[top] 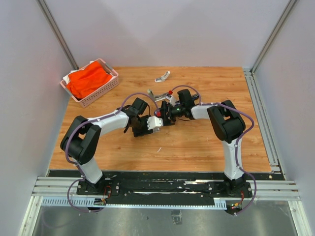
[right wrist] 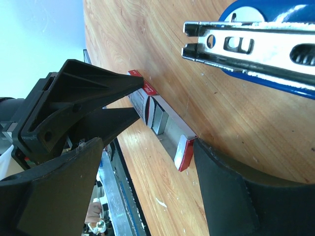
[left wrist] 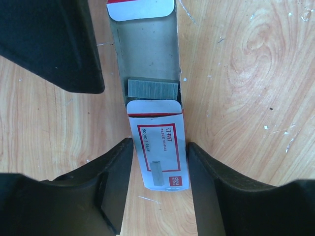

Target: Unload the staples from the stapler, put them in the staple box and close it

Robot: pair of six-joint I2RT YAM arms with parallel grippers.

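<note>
A small staple box is held at its labelled end in my left gripper, which is shut on it. Its tray is slid open, showing a block of staples inside. In the right wrist view the tray runs toward my right gripper, which stands open around the tray's red-edged far end. The open stapler, blue with a metal channel, lies just beyond, at the top right of that view. The top view mostly hides the box under the grippers.
A pink basket with orange cloth sits at the back left. A small pale object lies behind the grippers. The front and right of the wooden table are mostly clear.
</note>
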